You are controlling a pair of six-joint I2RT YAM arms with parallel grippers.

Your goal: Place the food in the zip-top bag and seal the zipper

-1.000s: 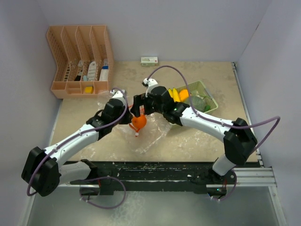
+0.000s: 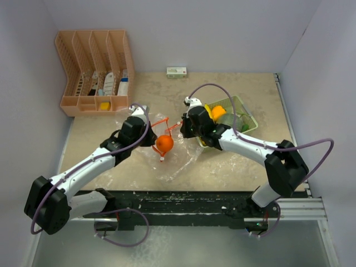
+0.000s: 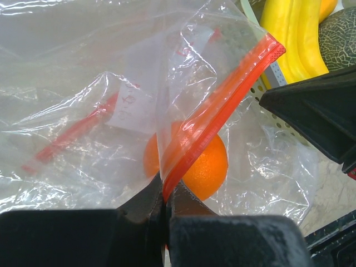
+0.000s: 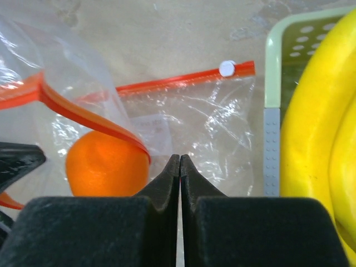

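Observation:
The clear zip top bag (image 2: pixel 172 167) lies spread on the table, its red zipper strips (image 3: pixel 222 111) parted. My left gripper is shut on the bag's edge at a red strip, holding that side raised. An orange (image 4: pixel 108 164) sits at the bag's mouth, partly behind the strip and plastic; how deep inside it lies I cannot tell. To the right of the orange, my right gripper is shut with nothing visible between its fingertips. A white slider (image 4: pixel 226 68) sits near the end of the other red strip, beside the basket.
A green basket (image 4: pixel 272 89) with bananas (image 4: pixel 317 128), another orange fruit (image 2: pixel 218 112) and a dark green melon (image 3: pixel 338 38) stands close on the right. At the back left is a pink divided rack (image 2: pixel 69 103); a small box (image 2: pixel 176 72) lies at the back. The front table is clear.
My right gripper has moved right, away from the bag's mouth and toward the basket, and has gone from open to shut. The left arm and the orange have barely moved.

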